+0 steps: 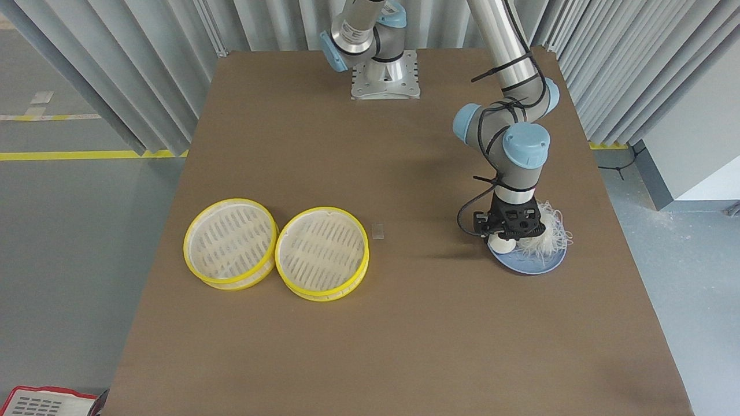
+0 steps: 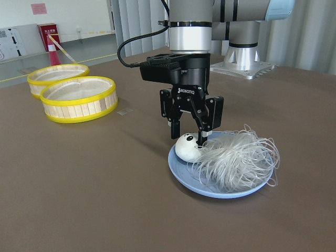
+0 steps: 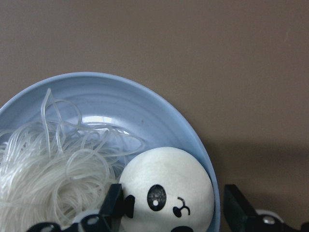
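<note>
A light blue plate [image 2: 181,173] on the table holds a tangle of clear noodle-like strands [image 3: 53,174] and a white bun with a panda-like face [image 3: 166,183]. My gripper [image 2: 189,134] is low over the plate at the bun, fingers apart. In the wrist view one finger sits at the bun's left side, beside the strands, and the other is outside the plate's right rim, with a gap to the bun.
Two yellow-rimmed steamer baskets [image 1: 322,252] [image 1: 229,242] stand left on the brown table [image 1: 416,333]. My arm's base [image 1: 385,86] is at the back. The near half of the table is clear.
</note>
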